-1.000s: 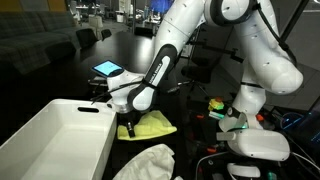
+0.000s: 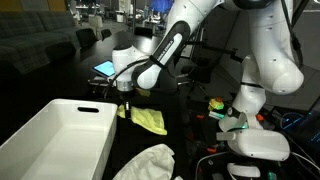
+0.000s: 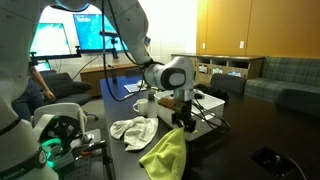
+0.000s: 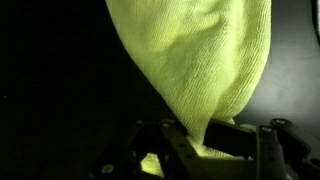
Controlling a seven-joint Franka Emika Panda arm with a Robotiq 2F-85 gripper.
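Note:
A yellow-green cloth [image 2: 146,120] lies partly on the dark table, with one end drawn up to my gripper [image 2: 125,110]. In exterior view 2 that cloth [image 3: 165,158] rises to a peak under the gripper [image 3: 187,124]. The wrist view shows a gathered fold of the cloth [image 4: 205,60] running down between the fingers, and more of it shows below them. My gripper is shut on this fold. The cloth's far edge is cut off at the top of the wrist view.
Beside the gripper stands a large open white box [image 2: 62,112], its rim close by. A crumpled white cloth [image 2: 148,163] lies near the front of the table. Toward the back is a blue-screened device [image 2: 105,69]. Dark bare table [image 3: 250,135] stretches to one side of the box.
The gripper has risen a little from the table, and the held end of the yellow-green cloth has come up with it. The white box and white cloth have stayed put.

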